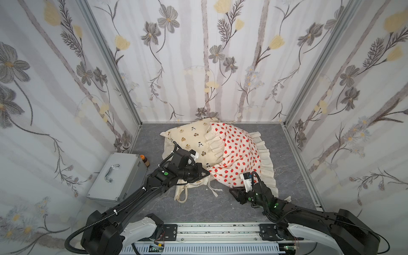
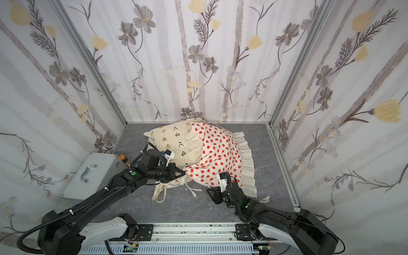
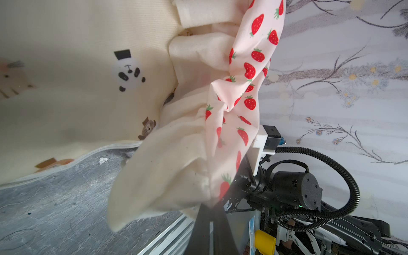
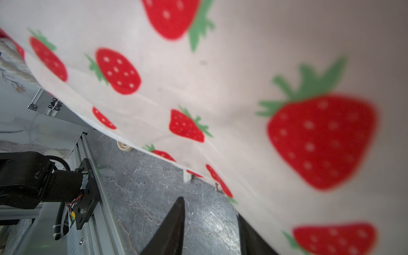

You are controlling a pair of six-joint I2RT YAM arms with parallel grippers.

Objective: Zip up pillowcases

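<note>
The strawberry-print pillowcase (image 1: 238,148) with cream ruffles bulges over the floor's middle. In the top left view my left gripper (image 1: 207,173) reaches its near left corner. The left wrist view shows the shut fingers pinching cloth where the strawberry fabric (image 3: 243,136) meets the cream ruffle (image 3: 165,170). My right gripper stands open below the pillowcase's lower edge (image 4: 170,159), with only floor between its fingers. On that edge, just above the right fingers, is a small metallic bit (image 4: 218,187); I cannot tell whether it is the zip pull.
A cream animal-print pillowcase (image 1: 184,138) lies under and left of the strawberry one. Beside the left wall are a silver case (image 1: 112,176) and a small orange-brown bottle (image 1: 145,160). Bare grey floor (image 1: 204,210) stretches along the front.
</note>
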